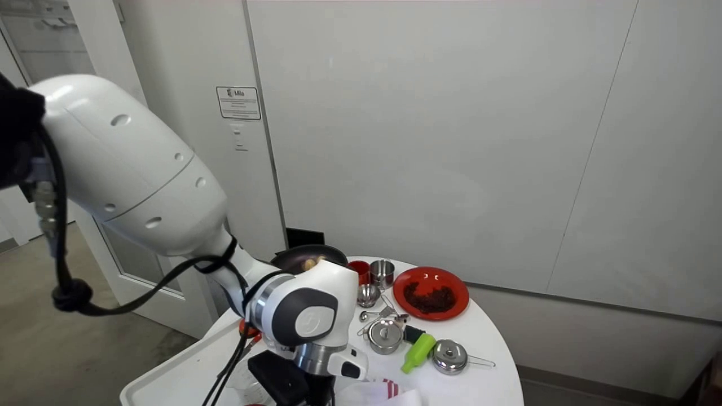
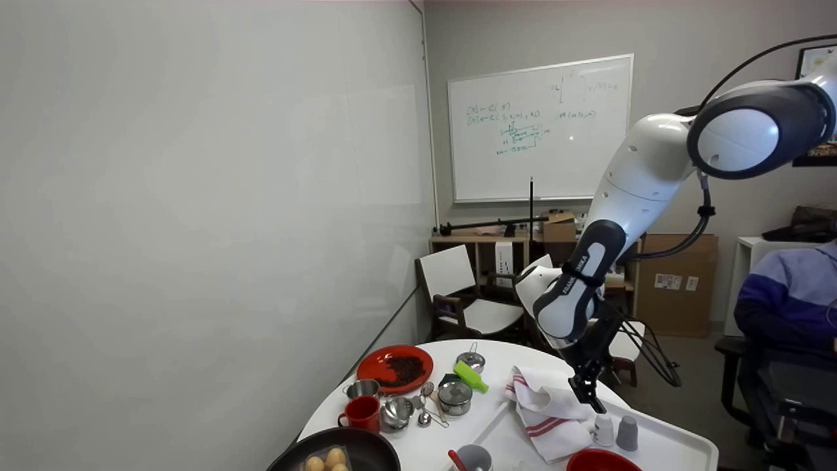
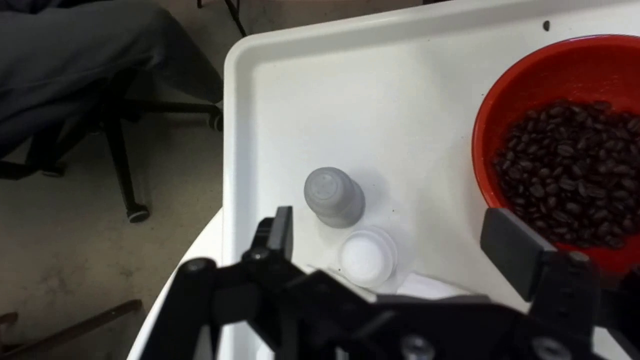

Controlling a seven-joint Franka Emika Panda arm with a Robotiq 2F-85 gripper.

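Note:
My gripper is open, with its two fingers wide apart and nothing held between them. Below it in the wrist view, a grey shaker [image 3: 333,197] and a white shaker [image 3: 367,257] stand side by side on the white tray [image 3: 378,102]. Both lie within the span between the fingers, the grey one farther out. In exterior view 2 the gripper [image 2: 588,396] hangs just above and left of the white shaker [image 2: 603,430], with the grey shaker [image 2: 628,433] to its right. Exterior view 1 hides the fingers below the frame.
A red bowl of dark beans [image 3: 576,162] sits close to one finger. A striped towel [image 2: 549,416], a grey cup [image 2: 475,456] and a pan [image 2: 369,451] are around. Pots, a green bottle [image 2: 471,375] and a red plate [image 2: 396,369] stand farther off. The tray's far corner is clear.

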